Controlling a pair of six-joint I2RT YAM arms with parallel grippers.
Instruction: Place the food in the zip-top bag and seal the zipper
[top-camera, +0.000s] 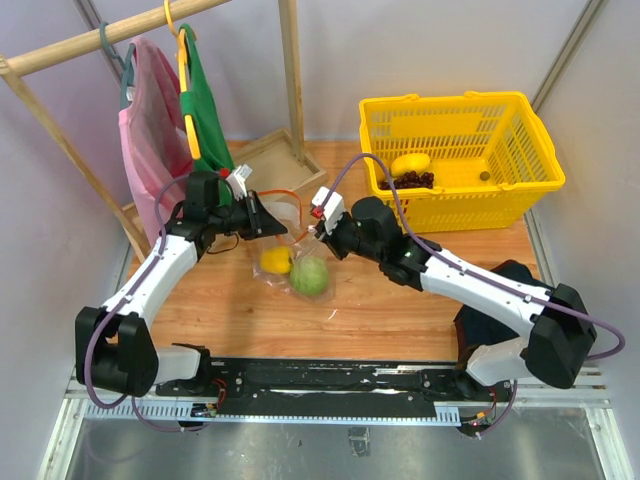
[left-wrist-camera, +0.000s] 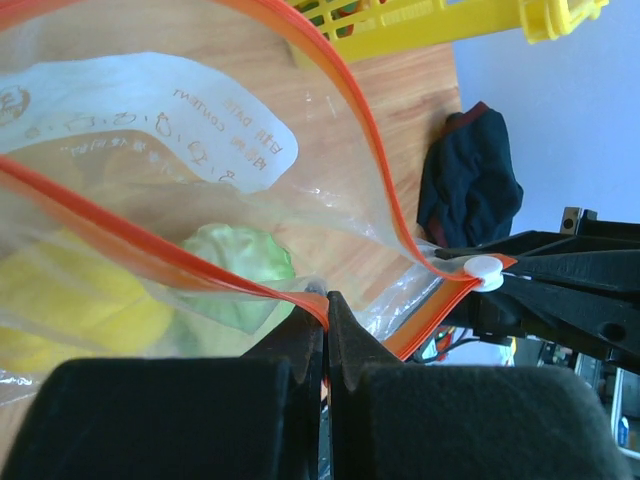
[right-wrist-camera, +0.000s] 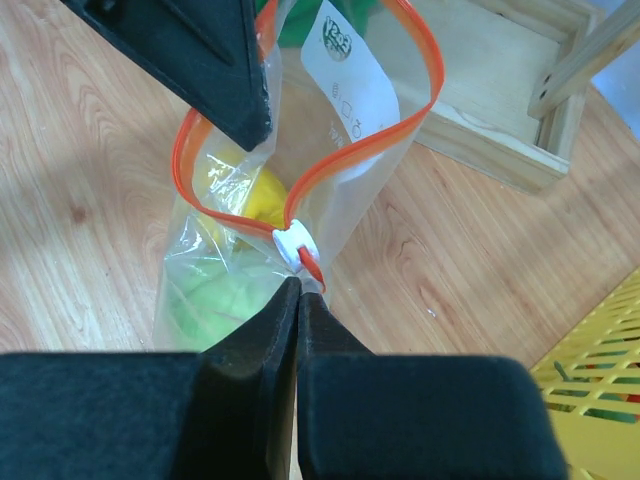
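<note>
A clear bag with an orange zipper rim (left-wrist-camera: 375, 140) hangs between my grippers, its mouth agape. Inside lie a yellow food item (top-camera: 276, 261) and a round green one (top-camera: 310, 276), blurred by the plastic in the left wrist view. My left gripper (top-camera: 268, 231) is shut on the rim, and the orange strip runs into its fingertips (left-wrist-camera: 345, 318). At the opposite end of the zipper, my right gripper (top-camera: 324, 240) is shut on the short orange end of the strip, right beside the white slider (right-wrist-camera: 296, 243).
A yellow basket (top-camera: 460, 215) with more food stands at the back right. Behind the bag lies a wooden tray (top-camera: 270, 170), near hanging pink cloth (top-camera: 150, 120) and green cloth (top-camera: 205, 110). Dark cloth (top-camera: 505, 290) lies at right. The table's front is clear.
</note>
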